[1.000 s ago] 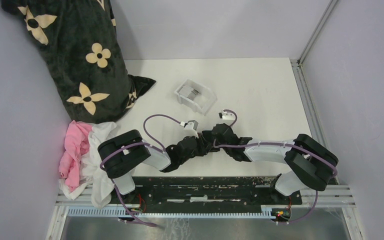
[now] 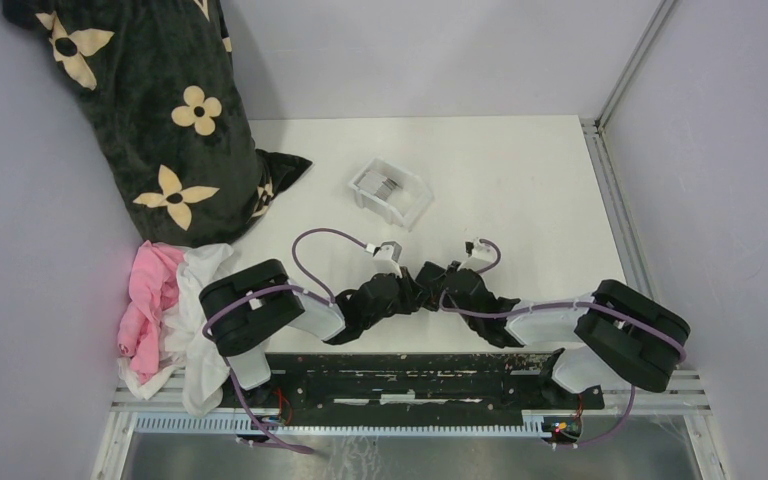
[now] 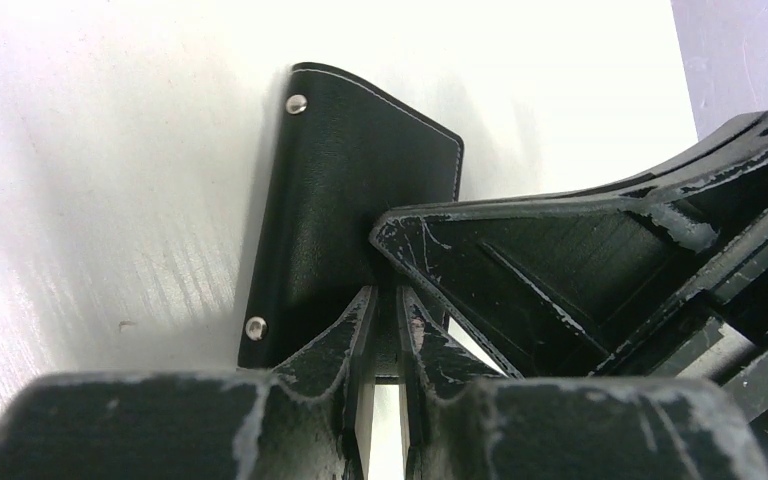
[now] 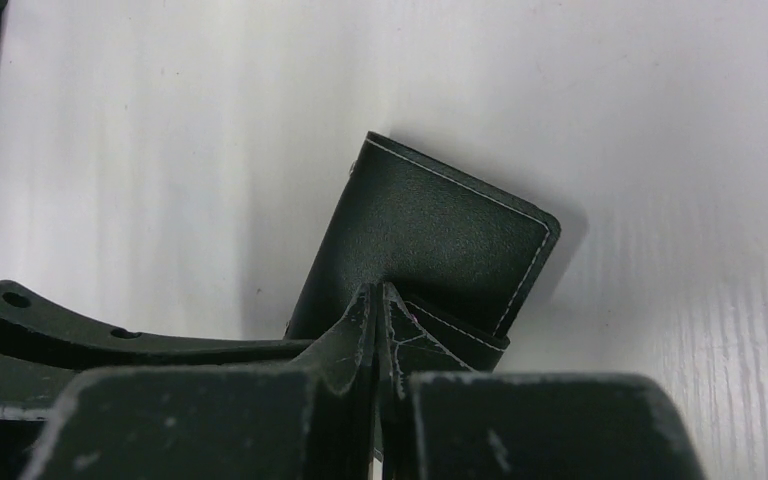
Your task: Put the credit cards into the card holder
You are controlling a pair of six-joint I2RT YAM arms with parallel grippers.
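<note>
The black card holder has two silver snaps along one edge in the left wrist view. My left gripper is shut on its near part, with a narrow dark gap between the fingers. In the right wrist view, my right gripper is shut with its tips against the holder, beside a stitched flap edge. Nothing clear shows between those fingers. From above, most of the holder is hidden by the grippers. Flat pale cards lie in the white box farther back.
The white box stands behind the grippers. A dark flowered cushion leans at the left, above pink cloth and white cloth. Bare table extends to the back right.
In the top view, my right gripper has moved toward the front and slightly right. The card holder has turned and sits more tilted. My left arm has barely shifted.
</note>
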